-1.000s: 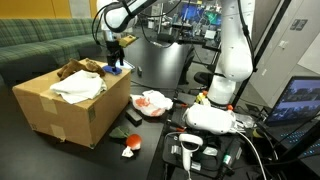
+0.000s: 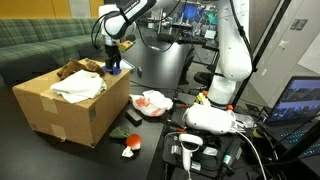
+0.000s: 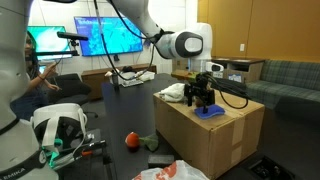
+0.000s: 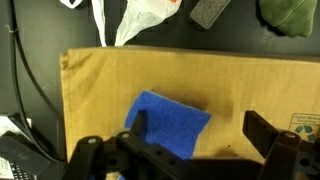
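A blue cloth (image 4: pixel 172 122) lies on top of the cardboard box (image 4: pixel 90 75), near its edge in the wrist view. My gripper is open above it, one dark finger (image 4: pixel 138 124) over the cloth and the other over bare cardboard. In exterior view 2 the blue cloth (image 3: pixel 209 109) shows at the box's near edge, with the gripper (image 3: pixel 200 97) low over it. The arm partly covers the cloth (image 2: pixel 112 69) in exterior view 1. I cannot tell whether the fingers touch it.
A white cloth (image 2: pixel 78 86) and a brown cloth (image 2: pixel 79 68) share the box top. On the dark table lie a white-and-red bag (image 2: pixel 151 103), a grey block (image 2: pixel 133 115), a red object (image 2: pixel 133 142) and a green item (image 2: pixel 119 132).
The gripper has come down toward the blue cloth over the last second, and now covers more of it. The box and the other objects have stayed put.
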